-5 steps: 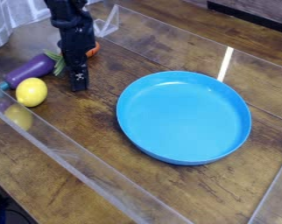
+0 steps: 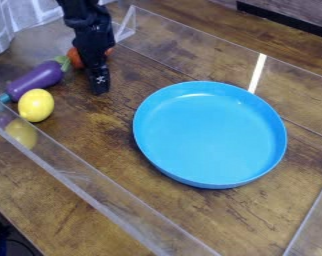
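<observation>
My black gripper (image 2: 94,70) reaches down from the top left, its fingers open over an orange-red object (image 2: 106,54) that is mostly hidden behind it. To its left a purple eggplant (image 2: 37,78) lies on the wooden surface, and below that a yellow lemon or egg-shaped object (image 2: 34,105).
A large blue plate (image 2: 209,134) fills the centre right. Clear plastic walls (image 2: 84,190) edge the workspace. Bare wood lies between the small objects and the plate, and along the back right.
The gripper has shifted slightly right, over the orange-red object, uncovering more of the space beside the eggplant. The plate and yellow object have not moved.
</observation>
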